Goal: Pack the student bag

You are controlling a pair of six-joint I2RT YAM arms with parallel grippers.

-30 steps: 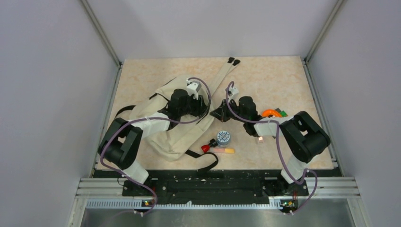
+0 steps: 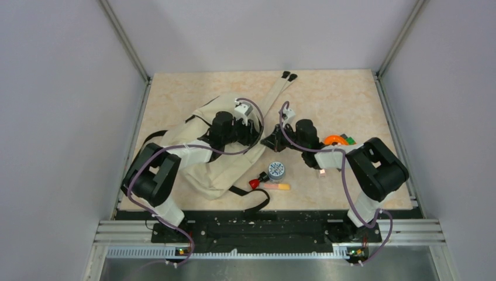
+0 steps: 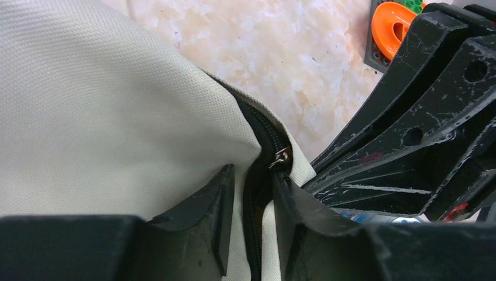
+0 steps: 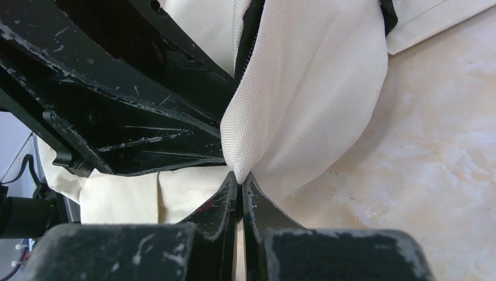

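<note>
A cream canvas bag (image 2: 210,175) lies on the left half of the table. My left gripper is over its zipper, fingers apart around the black zip tape (image 3: 257,126), the metal pull (image 3: 282,155) just beyond the fingertips. My right gripper is shut at a pinched fold of the bag's cream fabric (image 4: 292,105) at the zipper's end, close beside the left gripper.
Bottom centre lie a round clock-like tin (image 2: 276,170), a red item (image 2: 254,183) and a yellow-pink stick (image 2: 276,187). An orange object (image 2: 332,139) and green pieces sit at the right. The back right is clear.
My left gripper has shifted very slightly downward in the top view. The right gripper stays at the fabric.
</note>
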